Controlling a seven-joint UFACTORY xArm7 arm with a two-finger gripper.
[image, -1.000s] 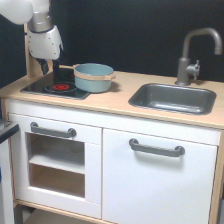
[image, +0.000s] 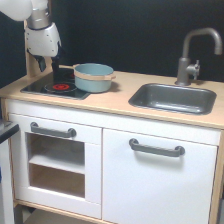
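A blue-green pot (image: 94, 78) with light wooden-looking handles rests at the right side of the black stovetop (image: 45, 88). To the left of the pot, the white robot hand (image: 43, 41) reaches down over the stove. Its gripper (image: 49, 66) has dark fingers and hangs above the back left of the hob. Those fingers are small and dark against a dark wall, so their opening is unclear. I see no object between them.
A red-glowing burner ring (image: 61, 87) shows on the stovetop. On the right are a metal sink (image: 172, 97) and a grey faucet (image: 187, 65). Bare wooden counter (image: 122, 92) lies between pot and sink. Below is a white cabinet with grey handles.
The hand has shifted slightly up and to the left. The pot stays where it was.
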